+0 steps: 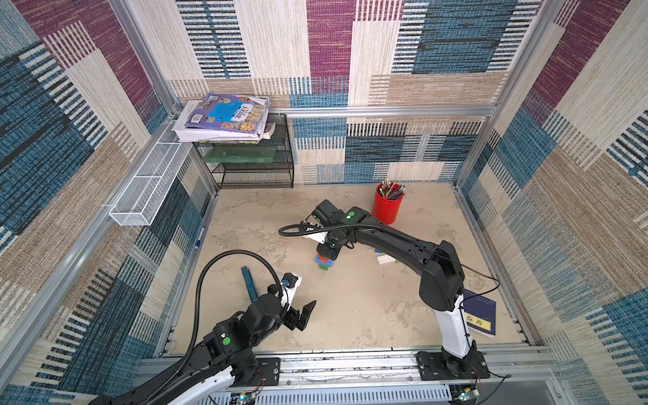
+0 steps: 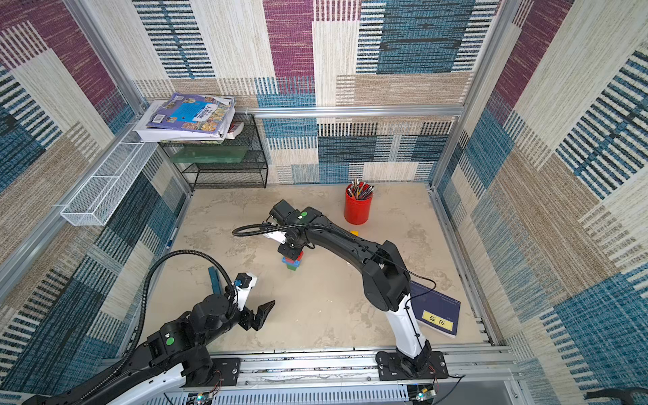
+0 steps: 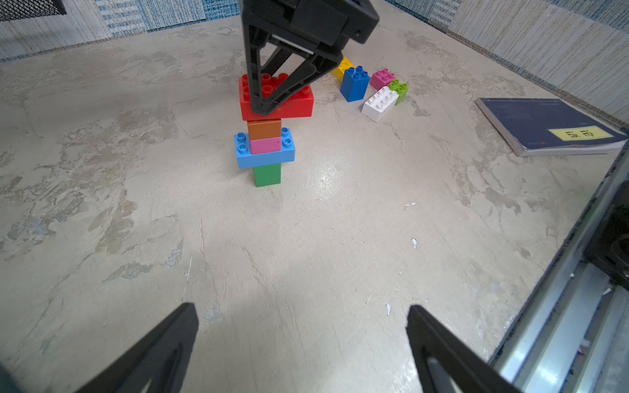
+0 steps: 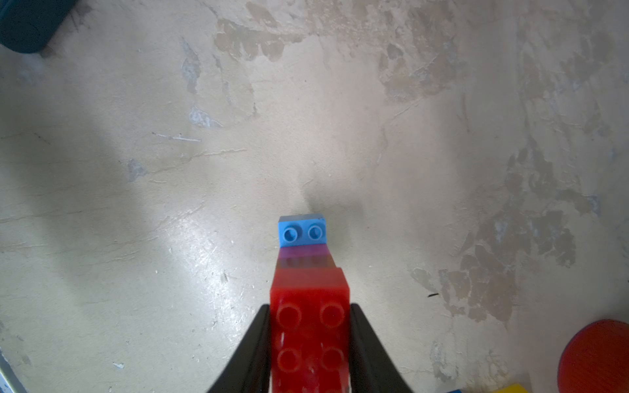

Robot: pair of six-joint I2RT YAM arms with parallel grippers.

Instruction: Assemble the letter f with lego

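Observation:
A small tower stands on the table in the left wrist view: green brick [image 3: 267,175] at the bottom, light-blue brick [image 3: 265,158] across it, then a pink brick [image 3: 265,145], an orange-brown brick [image 3: 264,130] and a long red brick [image 3: 298,108] on top. The red brick reaches farther to the right than the bricks below. My right gripper has its fingers on either side of the red brick; whether they press on it is unclear. My left gripper stands open and empty, apart from the tower.
Loose white [image 3: 380,103], blue [image 3: 354,84], pink [image 3: 382,78], green [image 3: 398,90] and yellow [image 3: 342,66] bricks lie right of the tower. A red cup [image 1: 386,204] holds brushes at the back. A dark-blue book [image 1: 480,312] lies at right. The front table is clear.

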